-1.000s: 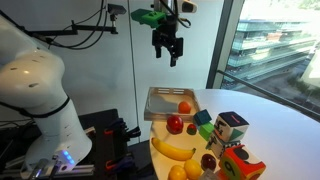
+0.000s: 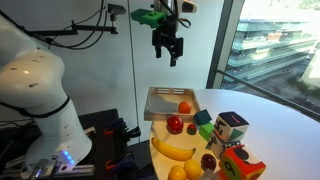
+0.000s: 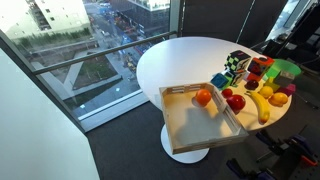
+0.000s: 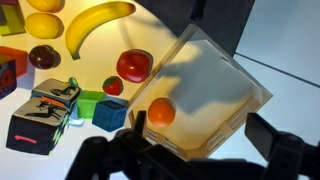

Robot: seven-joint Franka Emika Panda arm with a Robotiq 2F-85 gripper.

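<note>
High above the table and tray, my gripper (image 2: 174, 60) points down, touching nothing. In the wrist view its two fingers (image 4: 274, 146) stand wide apart at the lower left and right, with nothing gripped between them. Below lies a shallow light-brown tray (image 4: 256, 92). An orange round fruit (image 4: 161, 112) rests inside the tray near its corner. Just outside the tray wall a red apple (image 4: 133, 66) sits on the table, with a strawberry (image 4: 113, 87) beside it. A yellow banana (image 4: 92, 24) lies further off.
Blue block (image 4: 109, 115), green block (image 4: 88, 103) and a patterned cube (image 4: 43, 120) crowd the table beside the tray. Lemons (image 4: 44, 56), a dark plum-like fruit (image 4: 43, 56) and a red block (image 2: 240, 163) lie near them. Most of the tray floor is bare.
</note>
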